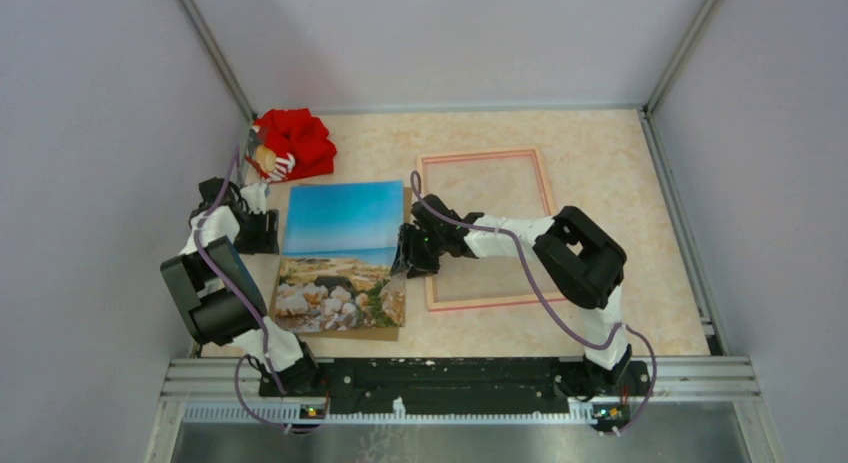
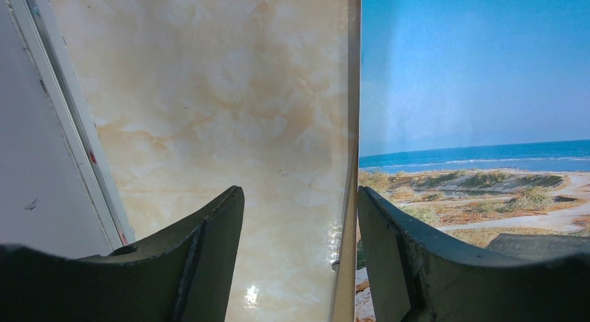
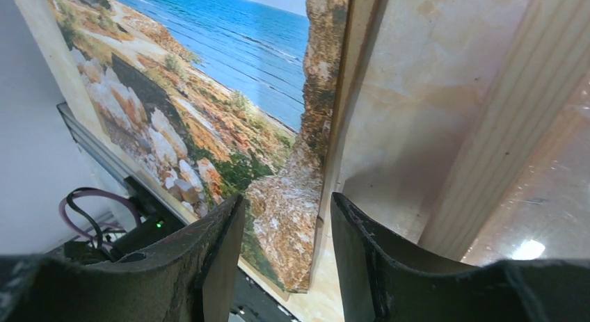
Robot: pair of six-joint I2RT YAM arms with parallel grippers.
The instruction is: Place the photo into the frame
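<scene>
The photo (image 1: 343, 223) of sea, sky and rocks lies on a brown board (image 1: 350, 334), left of the wooden frame (image 1: 485, 153) with its clear pane. My left gripper is open at the photo's left side, its right finger over that edge, nothing held. My right gripper stands open at the photo's right edge, fingertips either side of a rocky-looking strip (image 3: 320, 92) along that edge. Whether it touches cannot be told.
A red cloth (image 1: 300, 143) lies at the back left. Bare table (image 1: 640, 183) is free at the back and right. Walls and rails bound the workspace.
</scene>
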